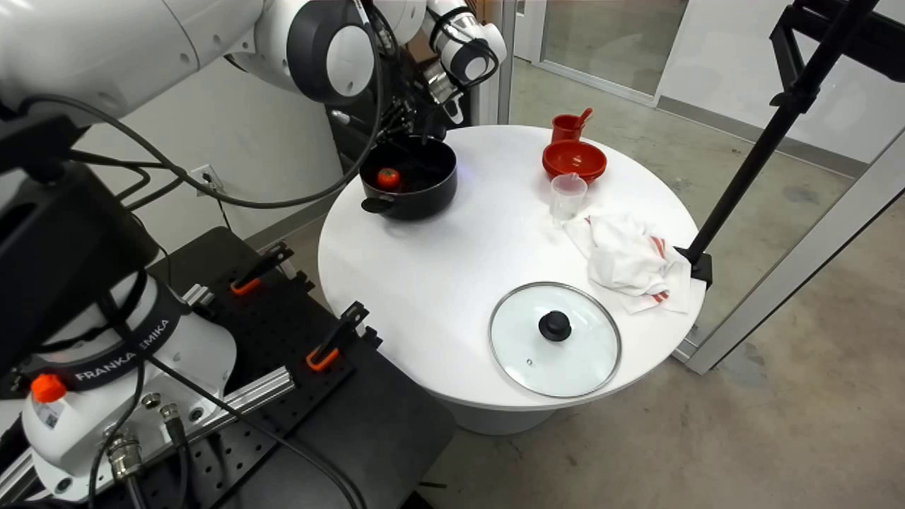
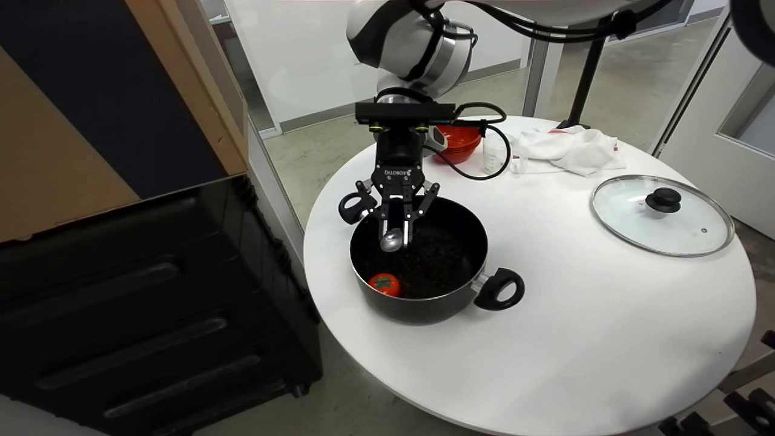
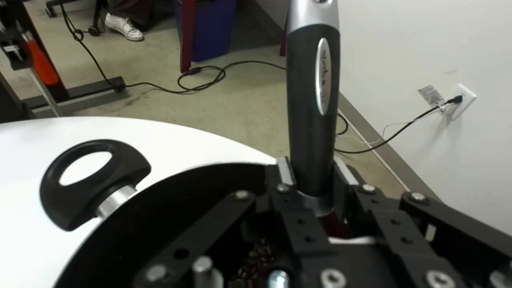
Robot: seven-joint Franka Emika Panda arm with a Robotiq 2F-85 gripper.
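Observation:
In the wrist view my gripper is shut on the dark grey handle of a utensil (image 3: 313,105) with a silver end. The handle's silver end (image 2: 392,240) also shows between the fingers in exterior view 2. Around the gripper is a black two-handled pot (image 2: 425,309), with the fingers above its inside, towards the far side. A red tomato (image 2: 384,284) lies in the pot near the wall, beside dark small contents (image 2: 436,258). The working end of the utensil cannot be made out.
Red bowls (image 1: 574,160), a red cup (image 1: 565,129), a clear measuring cup (image 1: 568,196) and a crumpled white towel (image 1: 632,259) stand or lie along the far right. A glass lid (image 1: 543,360) rests near the table edge. The table's middle (image 1: 483,246) is bare.

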